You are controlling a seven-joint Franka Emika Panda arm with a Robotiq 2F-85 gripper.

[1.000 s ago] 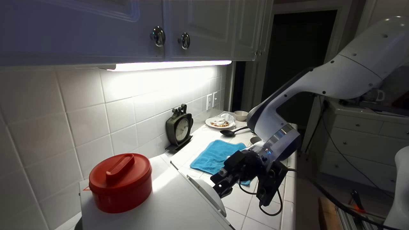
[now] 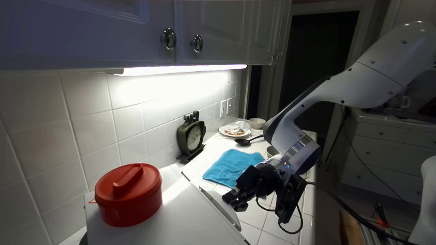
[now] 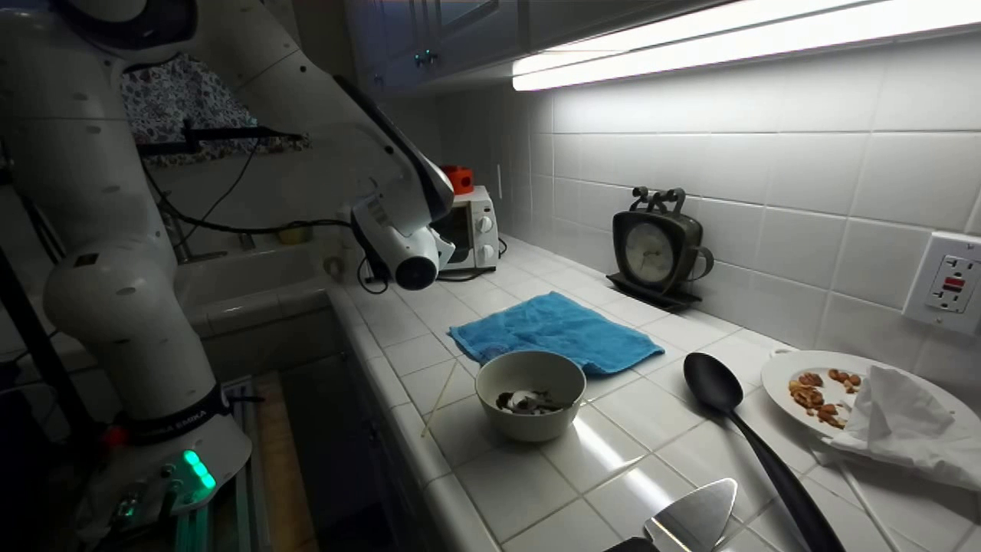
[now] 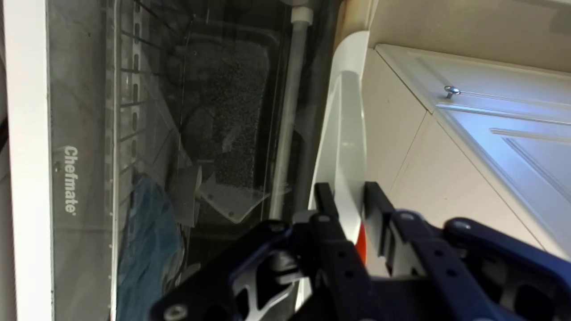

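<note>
A white toaster oven [image 3: 479, 230] stands at the far end of the counter, its glass door [image 4: 230, 107] filling the left of the wrist view and upright, close to the oven front. The door's white handle [image 4: 349, 155] runs up the middle of that view. My gripper is shut on the handle, with one finger on either side of it. In exterior view 1 the gripper [image 2: 235, 200] meets the pale curved handle [image 2: 222, 204] at the oven's front. Exterior view 2 hides the fingers behind the arm.
A red lidded pot [image 2: 128, 196] sits on the oven. On the counter lie a blue towel [image 3: 556, 331], a bowl [image 3: 530, 395], a black spoon [image 3: 736, 414], a cake server [image 3: 694, 515] and a plate of nuts [image 3: 782, 372]. An old clock [image 3: 655, 248] stands by the wall.
The arm and gripper have come slightly lower. The fingers, which stood apart a second ago, are now closed on the handle. The door looks unmoved.
</note>
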